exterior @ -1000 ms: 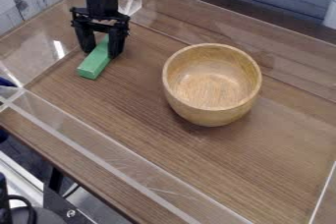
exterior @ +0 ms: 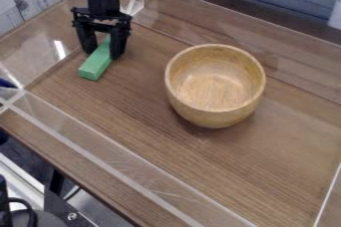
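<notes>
My gripper (exterior: pixel 102 34) reaches down from the top of the view, its dark fingers over a green block (exterior: pixel 95 63) that lies on the brown tabletop (exterior: pixel 160 181) at the upper left. The fingers are at the block's far end and partly cover it. Whether they are shut on it is too small to tell.
A large tan bowl (exterior: pixel 213 84) stands right of centre. The front and right of the table are clear. A pale wall and the table's edge run along the left and back, and a small clear object (exterior: pixel 131 0) is beside the arm at the top.
</notes>
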